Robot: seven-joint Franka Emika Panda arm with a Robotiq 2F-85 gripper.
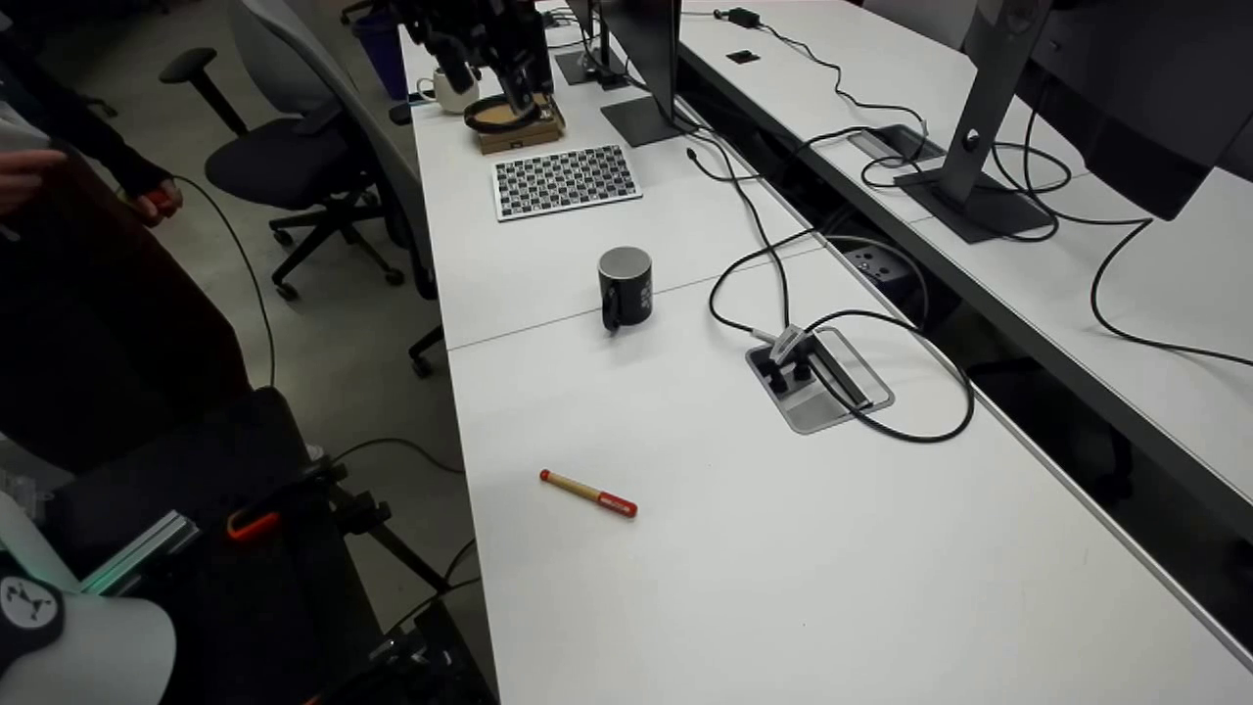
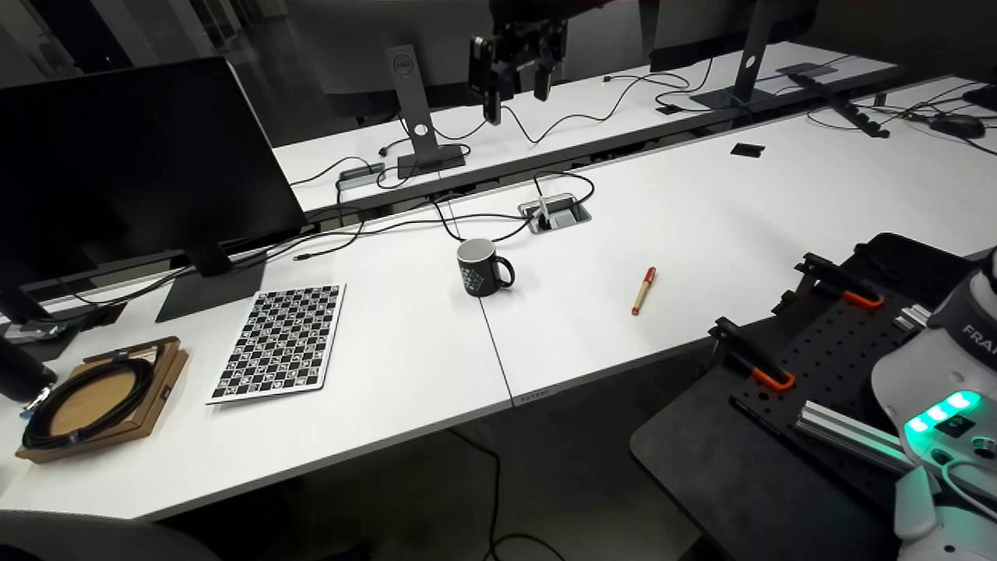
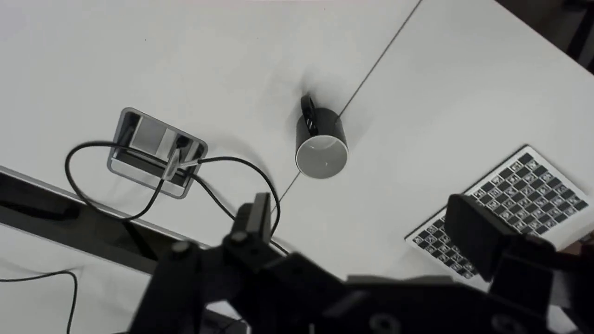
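Note:
A black mug (image 1: 625, 289) stands upright on the white desk, close to the seam between two tabletops. In the wrist view the mug (image 3: 321, 144) shows its pale inside, its handle pointing toward the top of the frame. A red-and-tan marker (image 1: 588, 493) lies on the bare desk nearer the robot's base; the second exterior view has the marker (image 2: 644, 291) right of the mug (image 2: 479, 268). My gripper (image 2: 516, 101) hangs high over the desk, its fingers wide apart and nothing between them. From the wrist, the open gripper is clear of the mug.
A checkered board (image 2: 282, 340) and a cardboard box with a coiled cable (image 2: 103, 400) lie to the left. Cables loop around a desk socket (image 1: 821, 382). Monitors (image 2: 140, 168) line the desk's back side. Around the marker the tabletop is clear.

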